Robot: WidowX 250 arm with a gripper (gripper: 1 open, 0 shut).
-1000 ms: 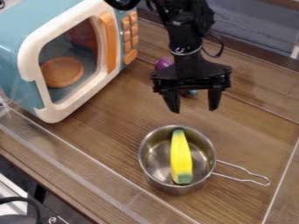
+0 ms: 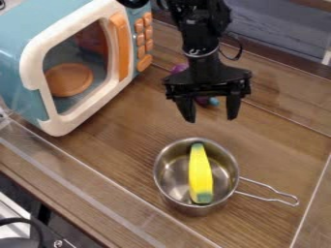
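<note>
My black gripper point(image 2: 210, 108) hangs over the wooden counter behind the pan, fingers apart and pointing down, with nothing held between them. A steel pan point(image 2: 172, 170) with a wire handle sits at the front middle, holding a long yellow object point(image 2: 200, 176) with a green tip. Small purple and teal items behind my gripper are mostly hidden by it.
A toy microwave point(image 2: 33, 53) with an open front and an orange disc inside stands at the upper left. The counter point(image 2: 282, 136) is clear to the right. A dark cable lies at the lower left edge.
My gripper has shifted slightly left and back over the last second, staying open. The pan and yellow object have not moved.
</note>
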